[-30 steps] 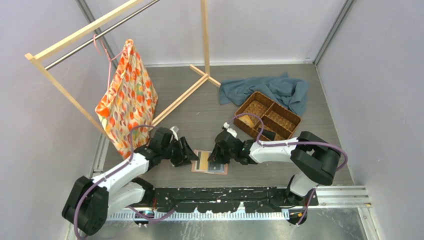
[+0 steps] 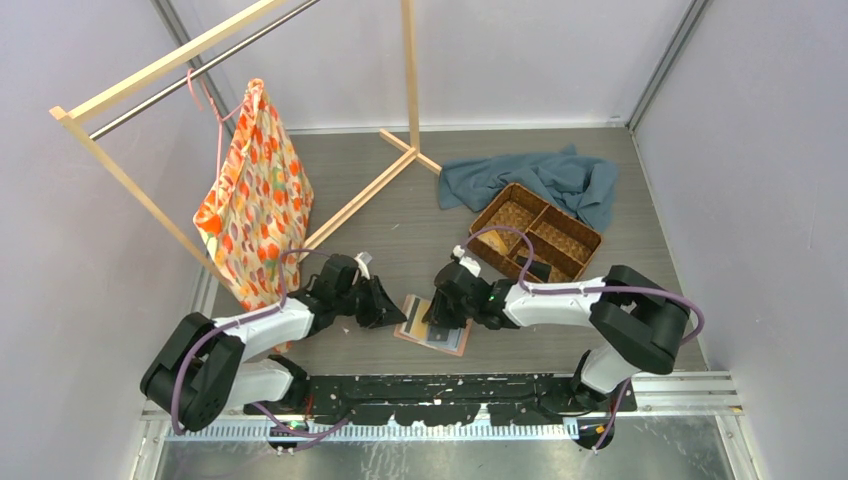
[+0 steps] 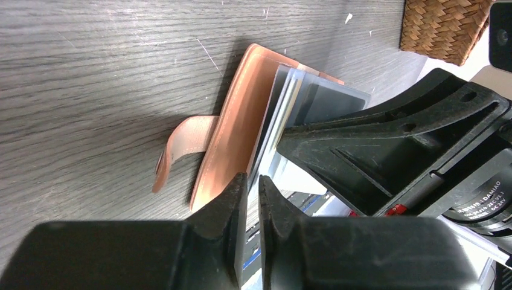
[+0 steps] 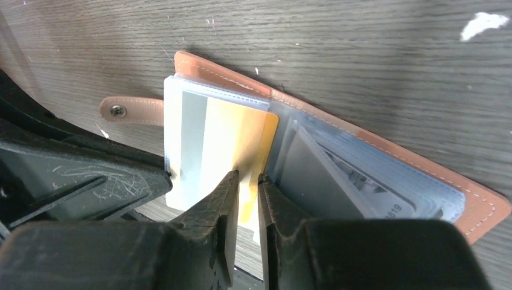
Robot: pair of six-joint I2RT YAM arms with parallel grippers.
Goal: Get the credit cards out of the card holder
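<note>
An open pink leather card holder (image 2: 455, 347) with a strap and clear sleeves lies on the table between both grippers; grey, white and yellow cards show in its sleeves (image 4: 217, 139). My left gripper has its fingertips close together at the sleeve edges, seen in the left wrist view; whether anything is between them is unclear. My right gripper has its tips a small gap apart at the yellow card's edge; whether it grips that is unclear.
A compartmented wicker basket (image 2: 560, 240) and a blue cloth (image 2: 520, 175) lie behind the right arm. A wooden rack (image 2: 370, 190) with a hanging patterned bag (image 2: 250, 200) stands at back left. The middle table is otherwise clear.
My left gripper has moved right toward the holder. The holder has shifted slightly right and turned, and my right gripper has moved slightly right with it.
</note>
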